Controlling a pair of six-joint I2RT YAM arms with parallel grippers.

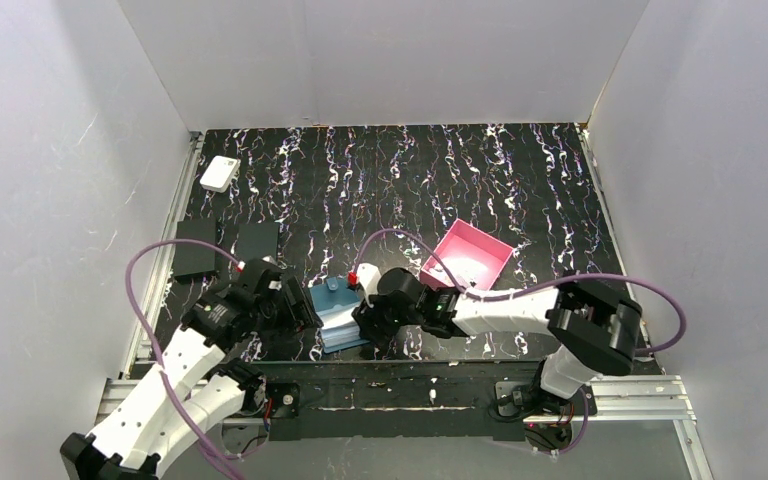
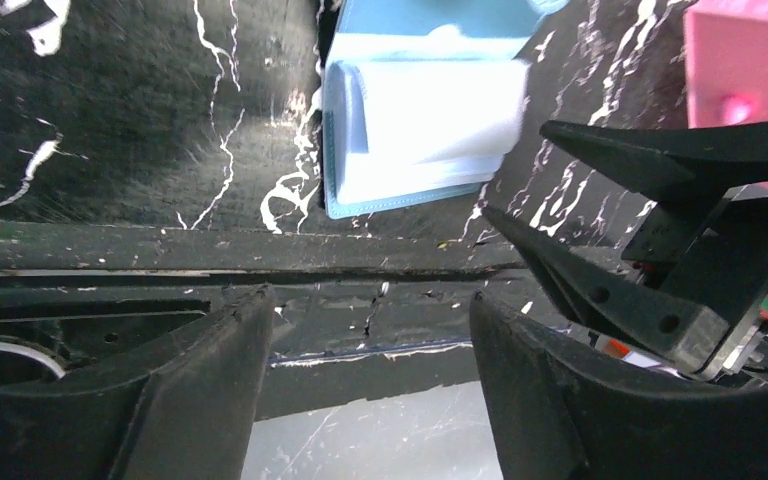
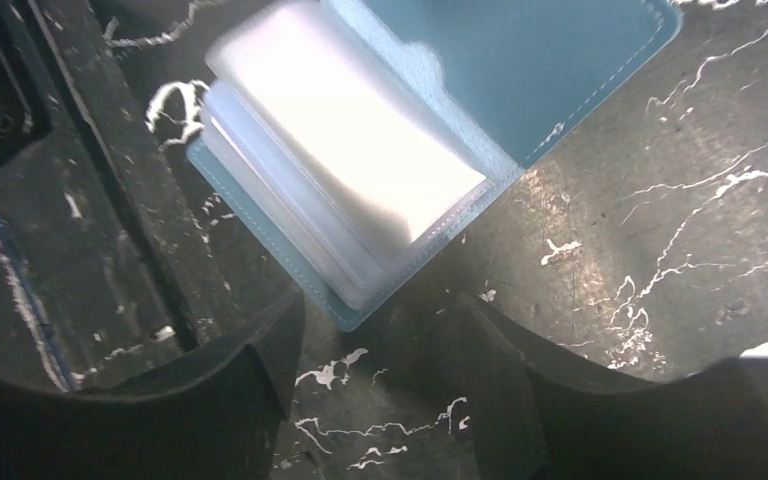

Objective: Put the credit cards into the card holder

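The blue card holder (image 1: 333, 295) lies opened out on the table near its front edge. Its clear sleeves (image 3: 350, 140) are stacked over the lower half and look whitish; whether a card is inside cannot be told. My left gripper is at the holder's left, its fingers apart with nothing between them. From the right side, my right gripper is close to the holder's lower edge, also open and empty. Pale flat items, likely cards (image 1: 468, 270), lie in the pink box (image 1: 490, 245).
Two dark flat pads (image 1: 257, 240) lie at the left, partly behind the left arm. A small white box (image 1: 220, 174) stands at the far left. The back and right of the table are clear.
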